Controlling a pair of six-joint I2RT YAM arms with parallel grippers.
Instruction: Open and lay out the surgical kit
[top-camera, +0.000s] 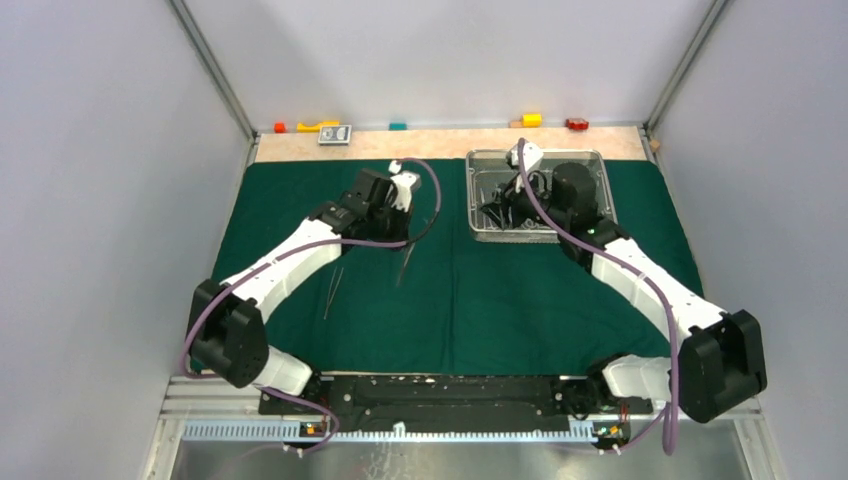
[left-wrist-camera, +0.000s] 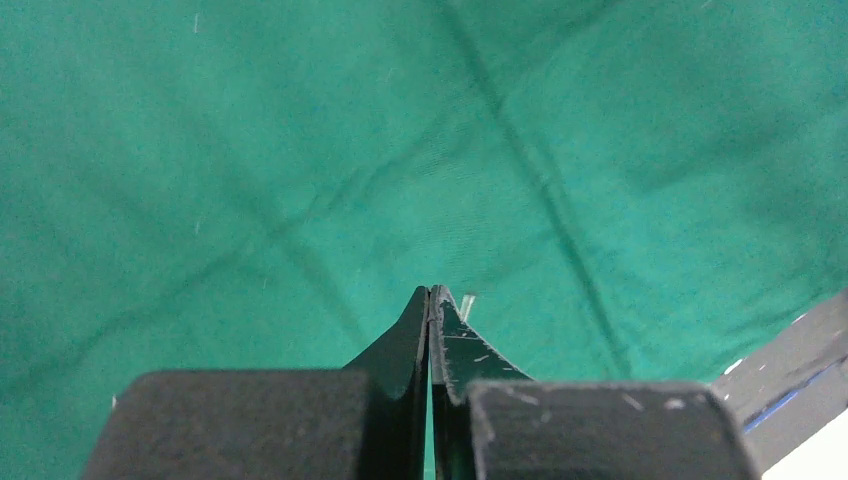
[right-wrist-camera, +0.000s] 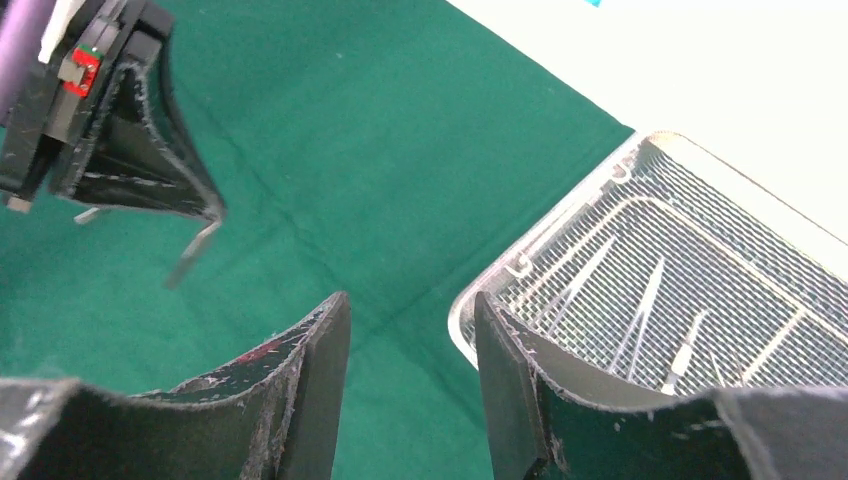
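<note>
A slim flat metal instrument (right-wrist-camera: 195, 250) is pinched in my left gripper, which is shut on it. In the left wrist view only a small bright bit of the instrument (left-wrist-camera: 468, 306) shows by the fingertips. From above, the left gripper (top-camera: 403, 240) is over the left half of the green cloth (top-camera: 400, 335). My right gripper stands open and empty above the left side of the wire basket (top-camera: 483, 236). Inside the basket lie several instruments, among them a scissor-like tool (right-wrist-camera: 645, 315). Tweezers (top-camera: 333, 292) rest on the cloth at left.
Along the back ledge are a small framed box (top-camera: 335, 135), a yellow block (top-camera: 531, 120) and a red piece (top-camera: 577, 124), clear of the cloth. Bare cloth lies across the front and middle, below the basket.
</note>
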